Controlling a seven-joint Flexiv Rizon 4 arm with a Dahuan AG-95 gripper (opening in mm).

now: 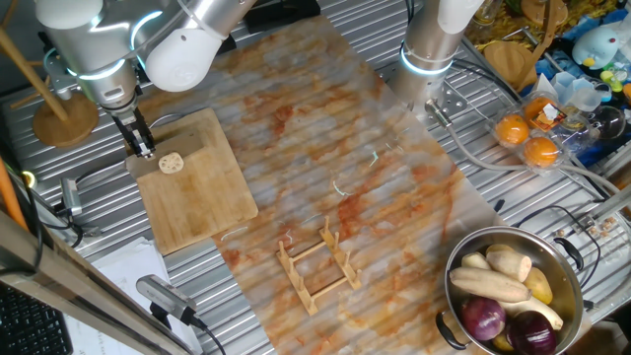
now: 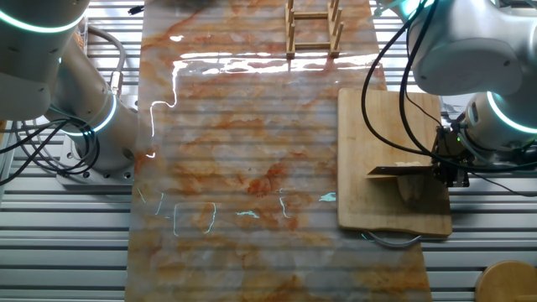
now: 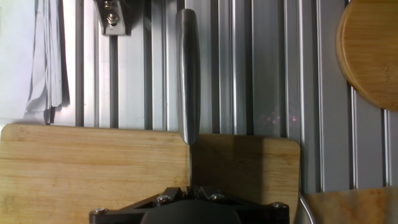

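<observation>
In the wrist view my gripper is shut on a knife, close to where its blade meets the handle. The grey metal handle (image 3: 189, 78) reaches past the edge of the wooden cutting board (image 3: 87, 162) over the metal slats. The dark blade (image 2: 394, 170) extends over the board in exterior view 2, away from my gripper (image 2: 453, 158). A pale round piece with small holes (image 1: 171, 163), like lotus root, is at the board's upper part, just beside my gripper (image 1: 148, 152). Whether the blade touches it, I cannot tell.
A wooden rack (image 1: 320, 273) stands on the marbled mat (image 1: 385, 227). At lower right is a steel pot (image 1: 463, 251) of vegetables. My own arm (image 1: 430, 59) stands across the mat. Most of the mat's middle is clear.
</observation>
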